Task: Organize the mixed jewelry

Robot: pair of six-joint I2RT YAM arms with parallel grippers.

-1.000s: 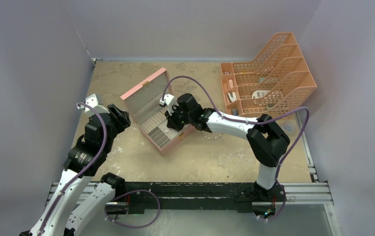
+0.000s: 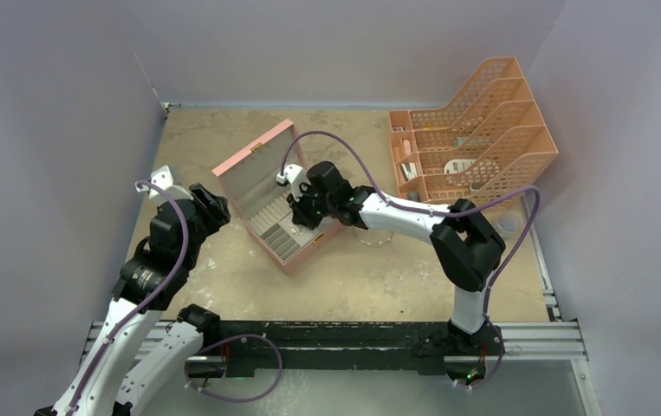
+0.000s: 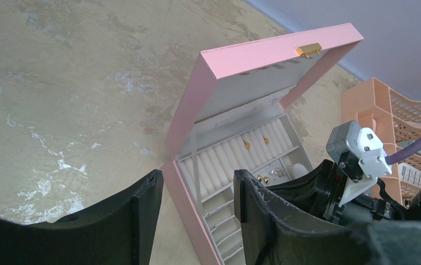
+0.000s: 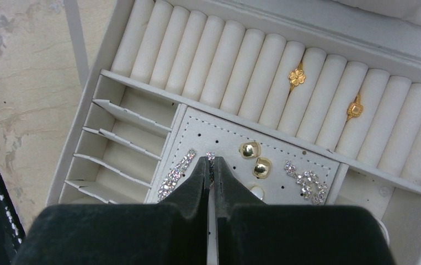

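An open pink jewelry box stands left of centre, its lid raised. My right gripper is shut low over the earring panel, a small sparkly piece at its tips; whether it is held I cannot tell. Sparkly pieces and gold studs lie on that panel. Two gold rings sit in the roll slots; the left compartments look empty. My left gripper hangs left of the box, part open, nothing between its fingers.
A peach desk organizer with small items stands at the back right. A thin chain lies right of the box, under the right arm. The front of the table is mostly clear.
My right gripper and its wrist have shifted very slightly left over the box. The left arm has not visibly moved.
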